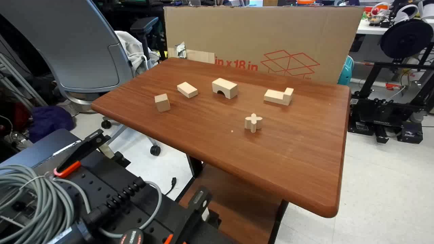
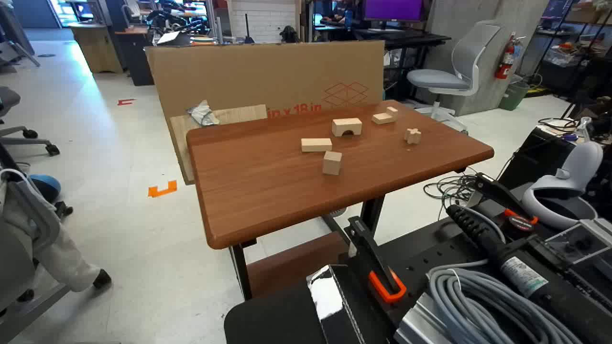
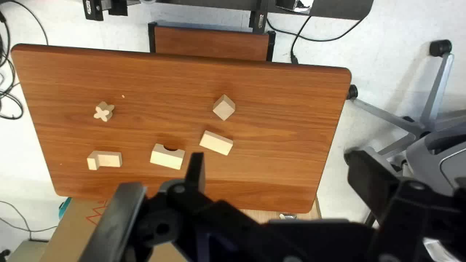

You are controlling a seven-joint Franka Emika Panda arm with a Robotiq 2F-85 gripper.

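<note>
Several pale wooden blocks lie apart on the brown table (image 1: 293,162). An arch block (image 1: 225,88) has a rounded notch underneath. Behind and right of the cross-shaped block (image 1: 253,122) is an L-shaped block (image 1: 279,96). Farther left are a flat rectangular block (image 1: 187,89) and a cube-like block (image 1: 162,103). From above, the cross (image 3: 104,111), arch (image 3: 168,157) and cube (image 3: 224,107) all show clear of one another. My gripper spreads across the lower wrist view, open, with no block between its fingers. Neither exterior view shows it.
A tall cardboard sheet (image 2: 258,74) stands along the table's far edge. Near its front side is a black cart (image 1: 134,170) with clamps and coiled cable (image 1: 36,203). An office chair (image 1: 81,53) stands at one end. Wide stretches of tabletop are bare.
</note>
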